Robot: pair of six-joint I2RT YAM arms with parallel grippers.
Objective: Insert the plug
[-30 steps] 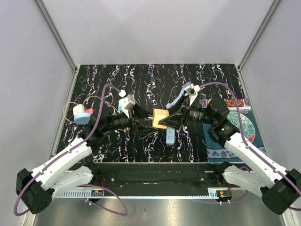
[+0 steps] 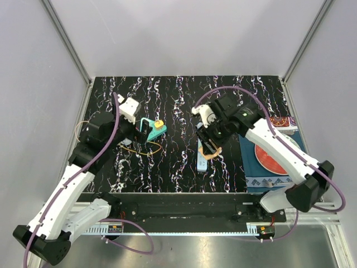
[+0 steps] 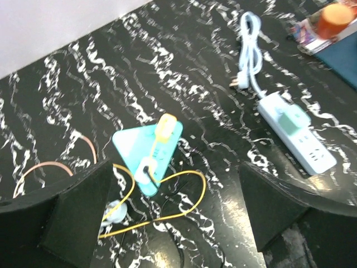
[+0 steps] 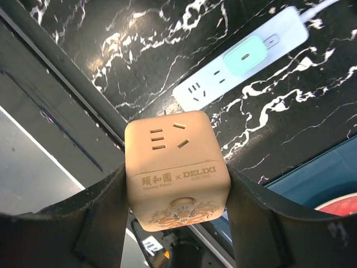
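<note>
An orange cube-shaped plug adapter [image 4: 177, 167], its socket face and printed side showing, is gripped by my right gripper. In the top view that adapter [image 2: 211, 153] hangs over the near half of the white power strip. The strip [image 4: 209, 86] carries a mint-green plug [image 4: 245, 56] near its cord end, and sockets at its other end look bare. The adapter's prongs are mostly hidden. My left gripper stands open with nothing between its fingers, above the left side of the table.
A mint triangular block [image 3: 149, 149] with a yellow plug [image 3: 165, 127] and yellow cord lies beneath the left gripper. At right, a blue mat [image 2: 251, 162] bears a red plate [image 2: 272, 160]. The table's centre is taken up by the white power strip.
The left gripper has drawn away leftward from beside the adapter. My right gripper has turned and carried the adapter rightward and nearer the front, over the strip.
</note>
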